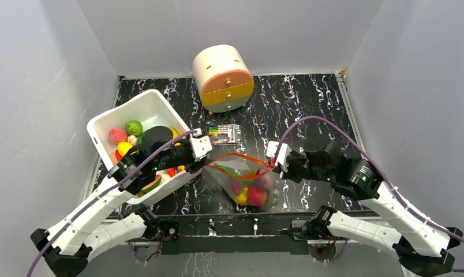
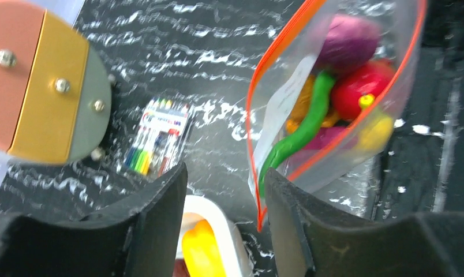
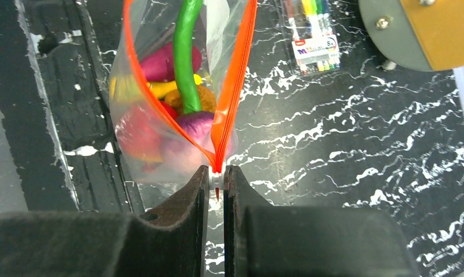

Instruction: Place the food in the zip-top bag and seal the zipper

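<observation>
A clear zip bag (image 1: 247, 190) with an orange zipper holds plastic food: a long green pepper (image 2: 302, 127), a purple onion (image 3: 192, 124), red and yellow pieces. My right gripper is shut on the zipper's end with its white slider; the zipper strips gape in a V from there. My left gripper is part open at the bag's far end, the orange strip hanging between its fingers in view, apparently not clamped.
A white bin (image 1: 103, 130) of plastic food sits at left under the left arm. A drawer unit (image 1: 218, 69) and a pack of markers (image 1: 224, 134) stand behind the bag. The counter right of the drawer unit is clear.
</observation>
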